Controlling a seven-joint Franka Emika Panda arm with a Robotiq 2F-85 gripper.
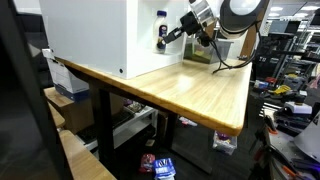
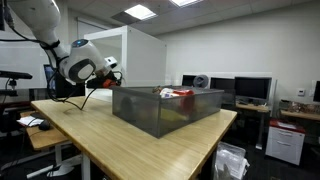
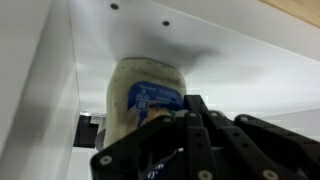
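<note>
In exterior view 1 a bottle with a dark label and a dark blue top stands upright against the white cabinet. My gripper reaches in from the right, its tip close to the bottle's lower side. The wrist view shows a cream and blue rounded item, likely that bottle, just beyond and left of my gripper. The black fingers are together, with nothing visible between them. Whether they touch the bottle is unclear. In exterior view 2 my gripper is beside the cabinet, and the bottle is hard to make out.
A wooden table runs below the arm, mostly clear in front. A long grey bin with red and white items occupies the table in exterior view 2. White cabinet walls border the gripper closely.
</note>
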